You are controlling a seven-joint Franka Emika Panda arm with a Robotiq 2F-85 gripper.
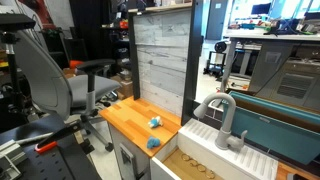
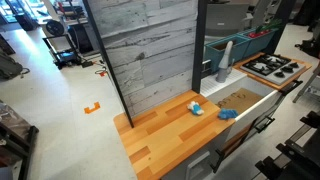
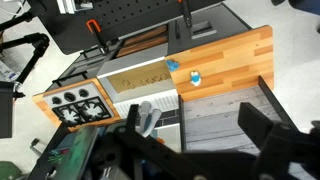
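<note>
Two small blue things rest apart on the wooden counter (image 1: pixel 130 113): a light blue and white one (image 1: pixel 155 122) and a plain blue one (image 1: pixel 153 143) closer to the open drawer. In exterior view 2 the blue-white item (image 2: pixel 195 108) and the blue item (image 2: pixel 228 114) show near the counter's right end. The wrist view looks down on both, the blue-white item (image 3: pixel 195 77) and the blue item (image 3: pixel 172 65). The dark fingers of my gripper stand wide apart at the lower edge, open, with nothing held between them.
An open drawer (image 2: pixel 265 89) with a wooden bottom extends beside the counter. A grey faucet (image 1: pixel 226 120) rises behind it at the sink. The stove top (image 2: pixel 270 67) lies farther right. A wooden panel wall (image 2: pixel 150 60) backs the counter, whose left part is bare.
</note>
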